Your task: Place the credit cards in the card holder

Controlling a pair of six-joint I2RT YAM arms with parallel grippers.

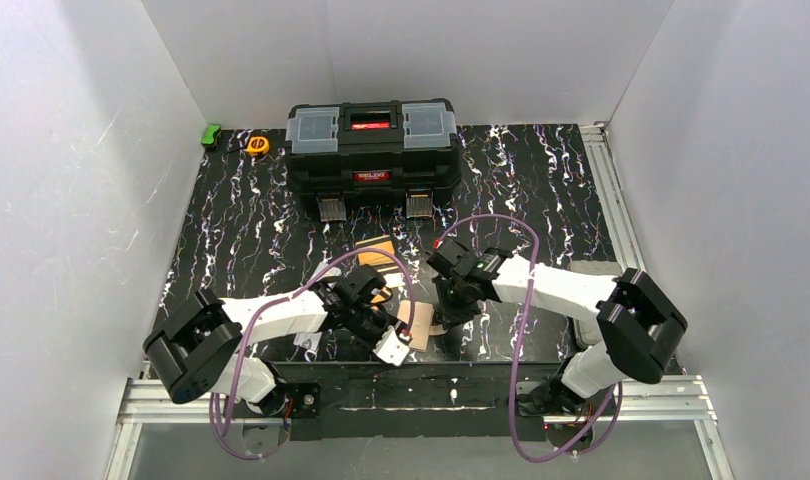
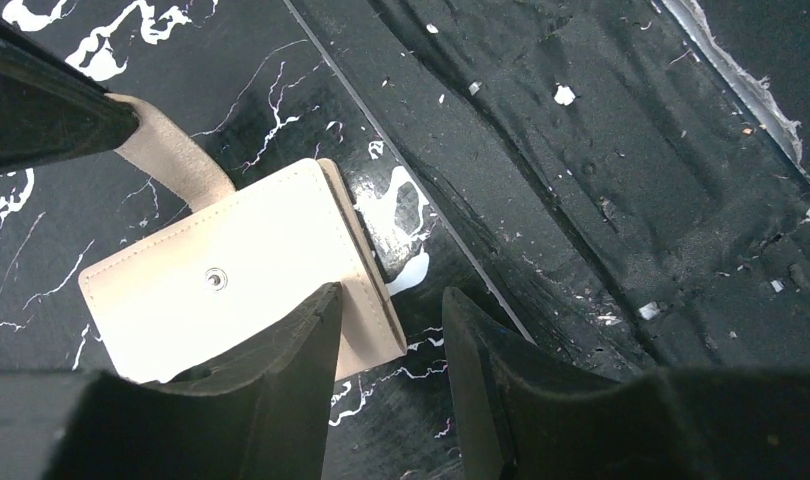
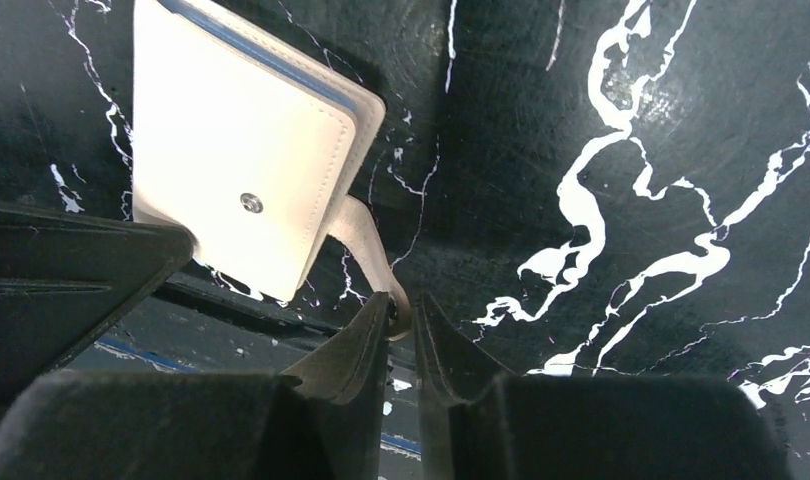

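Observation:
A pale leather card holder [image 1: 416, 325] lies near the table's front edge, with a strap [image 3: 362, 241] sticking out from one side. In the left wrist view my left gripper is open at the holder's end [image 2: 211, 280], one finger over its corner. In the right wrist view my right gripper has its fingertips close together at the strap's bent end; whether they grip it I cannot tell. Orange cards [image 1: 375, 246] lie behind the grippers, partly hidden by the arms.
A large black toolbox [image 1: 371, 150] stands at the back. An orange object [image 1: 257, 145] and a green one [image 1: 210, 135] are at the back left. The back right of the table is clear.

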